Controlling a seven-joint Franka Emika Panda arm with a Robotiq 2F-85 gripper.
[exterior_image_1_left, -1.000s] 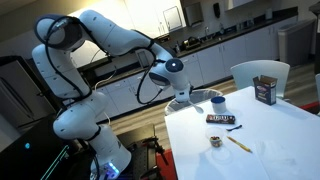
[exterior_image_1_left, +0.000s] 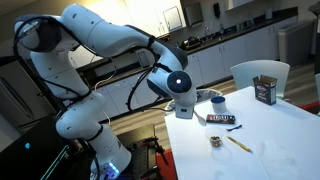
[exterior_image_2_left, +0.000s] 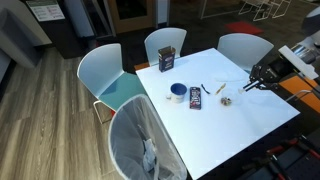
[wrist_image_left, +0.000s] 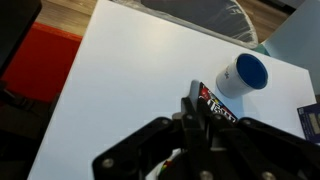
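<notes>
Above the left part of the white table, my gripper (exterior_image_1_left: 184, 114) points down. In the wrist view its dark fingers are close together, shut on a small pale object (wrist_image_left: 195, 91) that shows at their tips; what it is cannot be made out. Just past the fingertips lies a dark packet with lettering (wrist_image_left: 214, 101), partly hidden by the gripper. A white mug with a blue inside (wrist_image_left: 243, 76) stands behind that packet. In exterior view 2 the gripper (exterior_image_2_left: 253, 84) is at the table's right side.
A small round jar (exterior_image_1_left: 215, 141), a yellow stick (exterior_image_1_left: 240, 145) and a small blue item (exterior_image_1_left: 234, 128) lie on the table. Farther back stands a dark box (exterior_image_1_left: 265, 89). A lined bin (exterior_image_2_left: 145, 142) is beside the table edge, with white chairs (exterior_image_2_left: 103, 70) around. The front right tabletop is clear.
My gripper is lower and nearer the tabletop than about a second ago. The objects on the table have not visibly moved.
</notes>
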